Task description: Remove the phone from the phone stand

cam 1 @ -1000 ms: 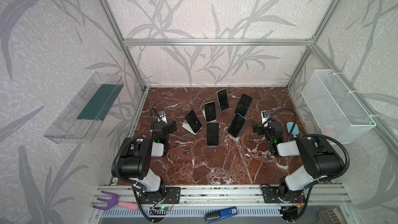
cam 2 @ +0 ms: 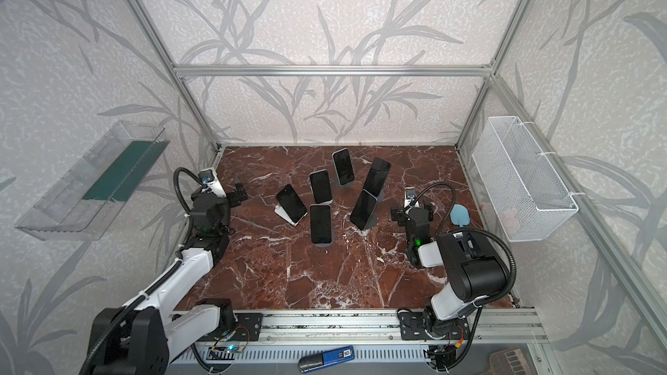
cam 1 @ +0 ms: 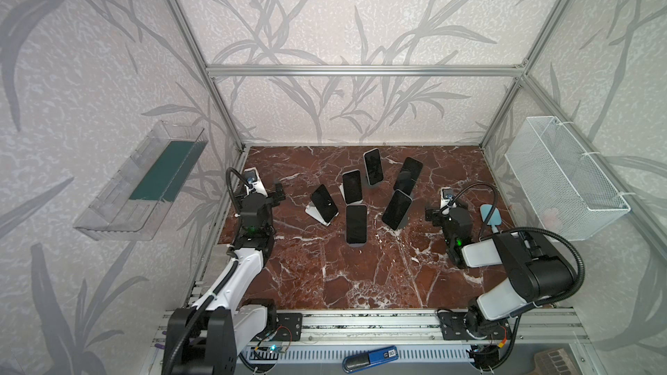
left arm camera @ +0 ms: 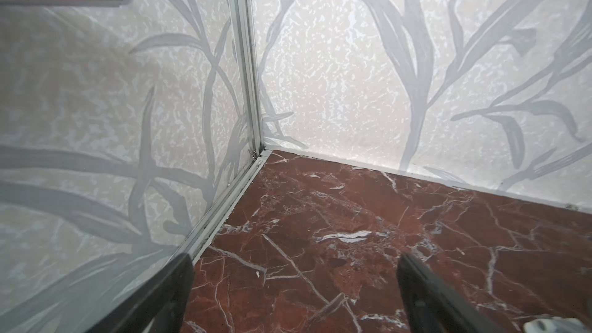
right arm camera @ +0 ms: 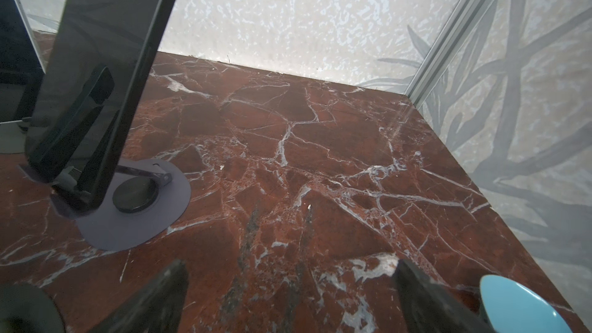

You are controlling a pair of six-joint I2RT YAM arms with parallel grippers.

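Note:
Several black phones stand tilted on stands in mid-table: one at front centre, one at left on a white stand, others behind and to the right. My left gripper is open over bare marble at the left, left of the phones. My right gripper is open at the right side, with a phone on a grey stand ahead to its left. Neither holds anything.
A clear bin hangs on the left wall, a white mesh basket on the right. A light-blue object lies at the right edge. The table's front and back left are fairly clear.
My left arm has extended, its gripper moving leftward and upward in the top left view. The right arm has shifted very slightly; the phones are unmoved.

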